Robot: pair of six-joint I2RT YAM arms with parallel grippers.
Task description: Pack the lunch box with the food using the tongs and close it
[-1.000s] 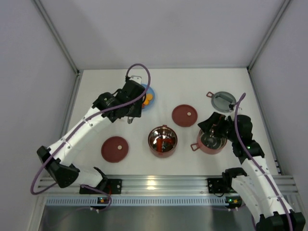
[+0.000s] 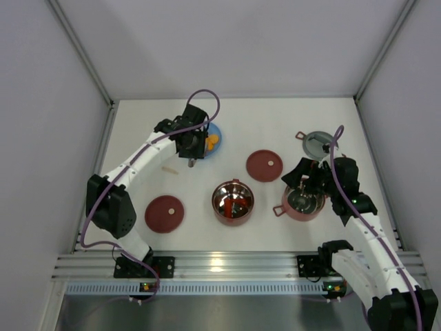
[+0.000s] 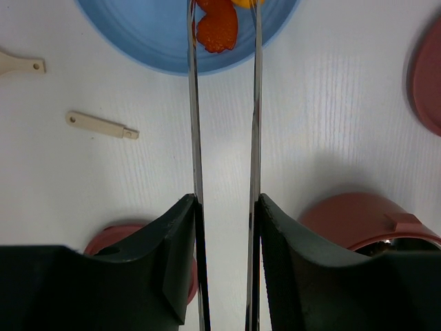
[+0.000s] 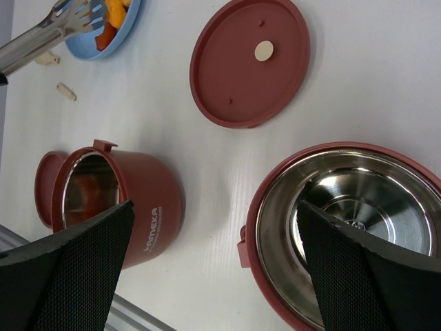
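Note:
Metal tongs (image 3: 196, 138) stand between the fingers of my left gripper, a strip along each finger. Their toothed ends, seen in the right wrist view as the tongs' claws (image 4: 86, 15), are over the blue plate. On that plate lie an orange-red piece (image 3: 218, 29) and yellow pieces (image 4: 116, 12); whether the claws grip any is unclear. A round brown pot (image 2: 233, 214) in the middle holds red pieces (image 2: 238, 205). Above the wide brown pot (image 2: 303, 209) at right, my right gripper is open and empty.
Brown lids lie flat: one lid (image 2: 264, 166) behind the pots, another lid (image 2: 164, 214) at front left. A grey pan lid (image 2: 317, 146) rests at back right. Wooden handle pieces (image 3: 100, 125) lie near the plate. The table's back middle is clear.
My left arm has reached farther toward the back, over the blue plate, its elbow rising from the front left. The right arm has shifted only slightly. Food and pots look unmoved.

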